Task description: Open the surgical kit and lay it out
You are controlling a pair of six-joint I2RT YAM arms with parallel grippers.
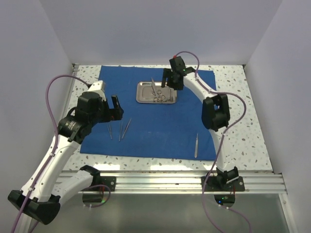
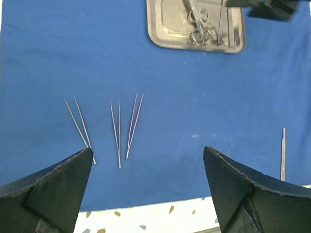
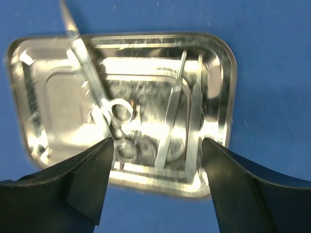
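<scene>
A silver tray [image 1: 144, 93] lies at the back of the blue cloth. In the right wrist view, two slim scalpel-like handles [image 3: 169, 119] lie at the tray's right side, and ring-handled scissors [image 3: 92, 73] stick out past its rim. Over the tray's right part hovers my right gripper [image 1: 171, 81], open, its fingers apart on either side of the handles with nothing gripped. Another scalpel handle [image 1: 196, 146] rests on the cloth at front right. Three tweezers [image 2: 118, 133] lie side by side at the left. Above the cloth's left side, my left gripper [image 1: 119, 108] is open and empty.
The middle of the blue cloth [image 1: 158, 133] is clear. Speckled table strips [image 1: 243, 126] border it on both sides. A metal rail [image 1: 155, 178] runs along the front. My right arm reaches in over the cloth's right side.
</scene>
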